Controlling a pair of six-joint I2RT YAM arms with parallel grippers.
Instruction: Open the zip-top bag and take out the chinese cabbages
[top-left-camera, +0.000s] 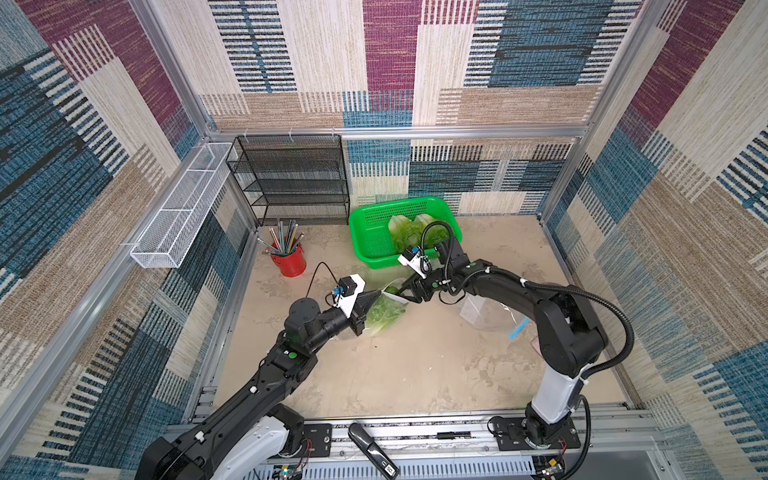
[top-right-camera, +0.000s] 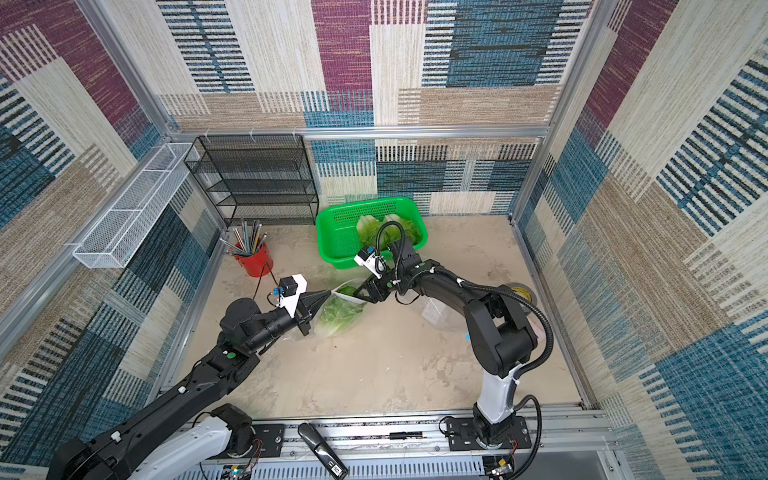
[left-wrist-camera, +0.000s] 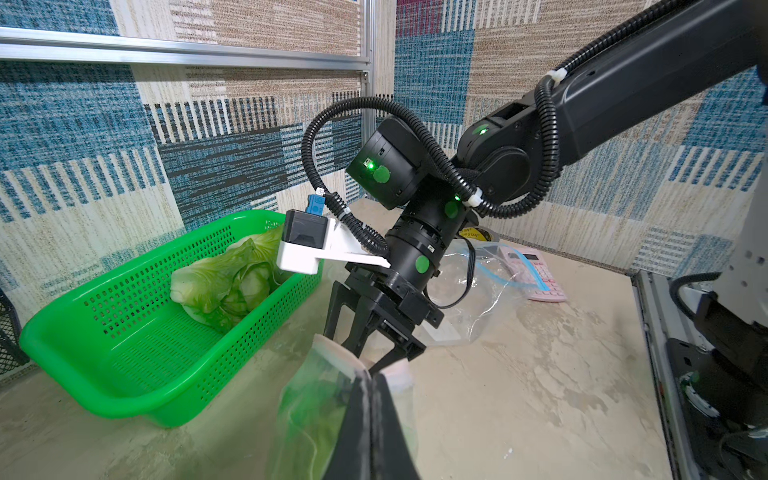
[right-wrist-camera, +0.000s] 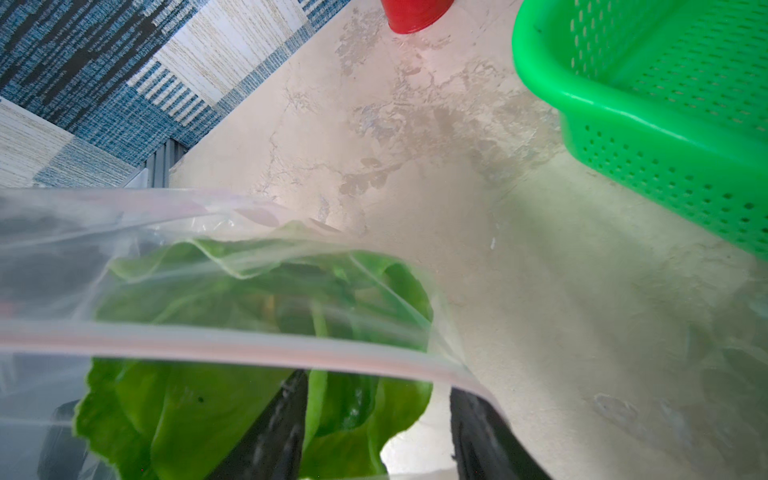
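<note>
The clear zip bag (left-wrist-camera: 300, 408) stands on the table with its pale rim parted and a green chinese cabbage (right-wrist-camera: 184, 408) inside. At the rim my left gripper is shut, the thin bag edge seeming pinched at its tips. Opposite, my right gripper is open at the bag's mouth, its fingers (right-wrist-camera: 276, 432) set apart in front of the leaves. No cabbage is gripped between them. Part of the bag is hidden behind the left fingers in the left wrist view. More cabbages (left-wrist-camera: 228, 280) lie in the green basket (left-wrist-camera: 88, 320).
Behind the bag stands the basket, close to the right arm. A red pen cup (top-left-camera: 289, 262) is at the back left, near a black mesh rack (top-left-camera: 292, 180). Another empty clear bag (left-wrist-camera: 472, 296) and a pink calculator (left-wrist-camera: 537, 276) lie to the right. The front table is clear.
</note>
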